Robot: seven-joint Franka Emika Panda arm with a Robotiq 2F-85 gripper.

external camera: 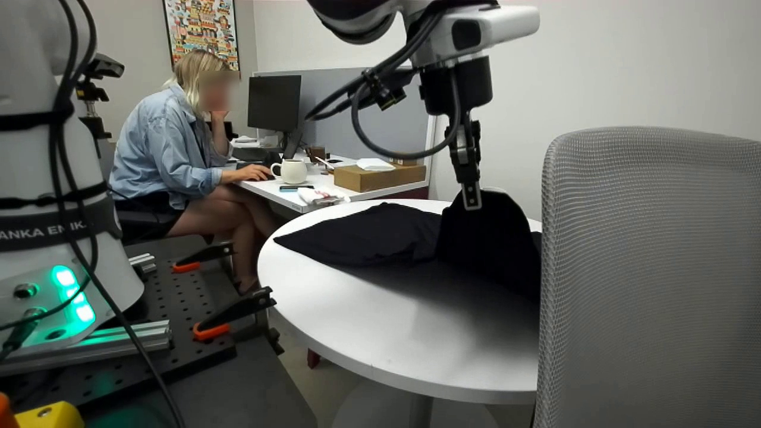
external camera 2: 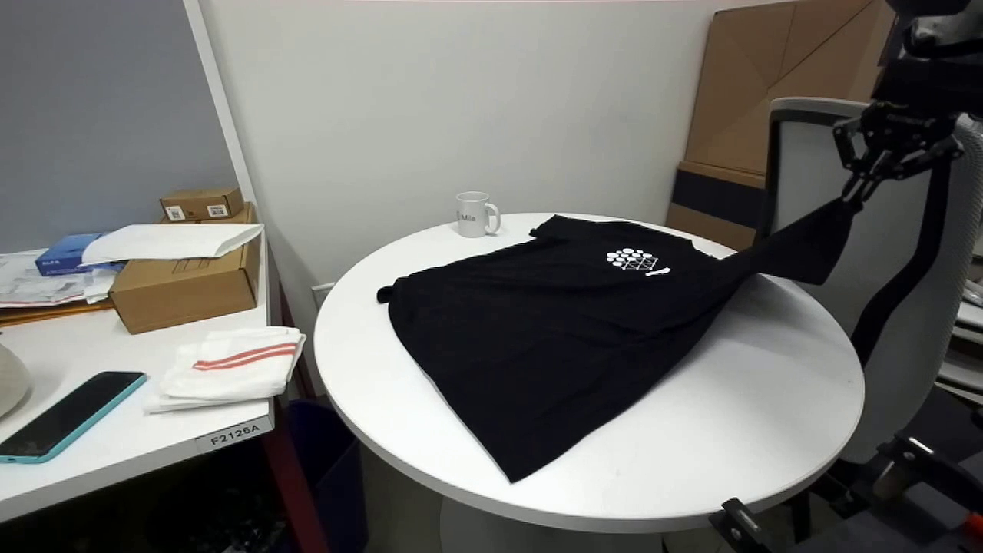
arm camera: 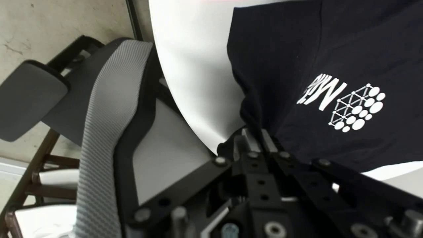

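A black T-shirt [external camera 2: 553, 313] with a white printed logo lies spread over the round white table [external camera 2: 415, 461]. One corner of it is pulled up off the tabletop, pinched in my gripper [external camera 2: 857, 192], which is shut on the cloth. From the side, the raised shirt [external camera: 485, 242] hangs in a fold below my gripper [external camera: 471, 196], while the rest stays flat on the table. In the wrist view my gripper grips dark fabric near the table's edge, and the shirt's print [arm camera: 341, 103] shows to the right, partly folded over.
A white mug [external camera 2: 474, 215] stands at the table's back edge. A grey mesh chair [external camera: 642, 285] stands close against the table. A side desk holds a phone [external camera 2: 64, 415], a folded towel [external camera 2: 235, 364] and cardboard boxes [external camera 2: 184, 286]. The table's front part is bare.
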